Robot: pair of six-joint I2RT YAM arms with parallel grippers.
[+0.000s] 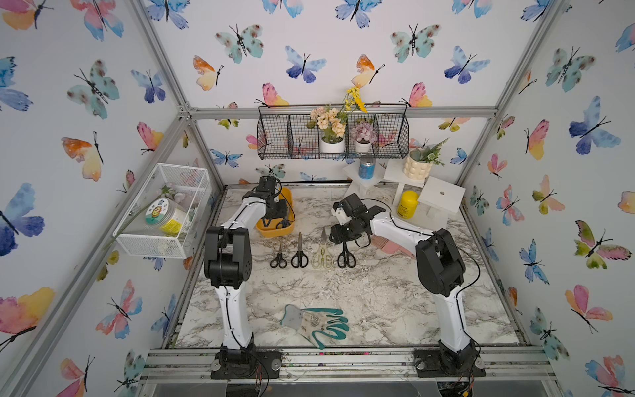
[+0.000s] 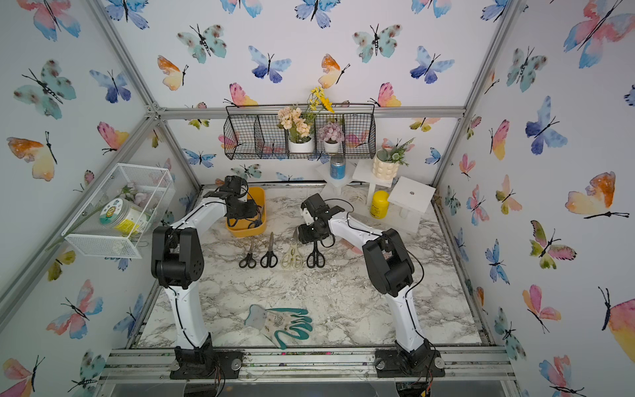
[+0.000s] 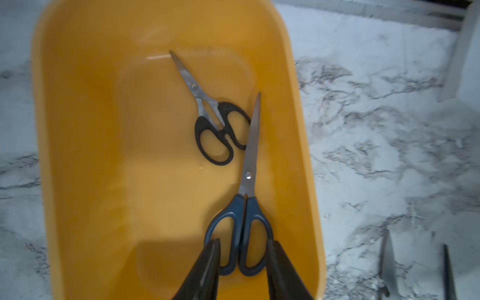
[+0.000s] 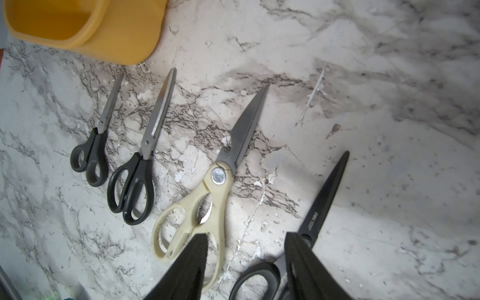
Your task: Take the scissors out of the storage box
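The yellow storage box [image 3: 305, 165] holds two pairs of scissors in the left wrist view: small black-handled scissors [image 3: 215, 145] toward the far end and longer blue-handled scissors [image 3: 248, 175] nearer. My left gripper hangs over the box, open, its fingertips in line with the blue handles but holding nothing. Outside lie small black scissors [image 4: 100, 125], larger black scissors [image 4: 150, 140], cream-handled scissors [image 4: 218, 175] and dark-bladed scissors [image 4: 325, 200]. Above the marble table my right gripper stands open, between the cream and dark-bladed pairs in view, its fingers empty.
A teal and grey glove [image 1: 317, 324] lies near the front. White stands [image 1: 442, 193] with a yellow container [image 1: 408, 204] occupy the back right. The white wire basket [image 1: 162, 246] is at the left wall. The central front table is clear except for the glove.
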